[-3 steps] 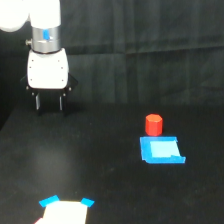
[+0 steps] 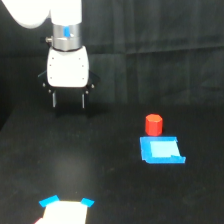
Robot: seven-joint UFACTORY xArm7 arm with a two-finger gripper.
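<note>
A small red block (image 2: 153, 125), many-sided in outline, stands on the black table at the right. It is at the back edge of a pale square (image 2: 165, 149) framed in blue tape. Well to the left, at the back of the table, my gripper (image 2: 69, 101) points downward from the white hand. Its two thin dark fingers (image 2: 83, 100) are spread apart and nothing shows between them.
At the bottom left, a pale sheet (image 2: 65, 213) with blue tape (image 2: 48, 201) at its corners is cut off by the frame's edge. Dark cloth (image 2: 150, 50) hangs behind. Between the gripper and the red block the table is bare.
The hand has shifted to the right, with its fingers still apart. The red block and the taped squares stay where they were.
</note>
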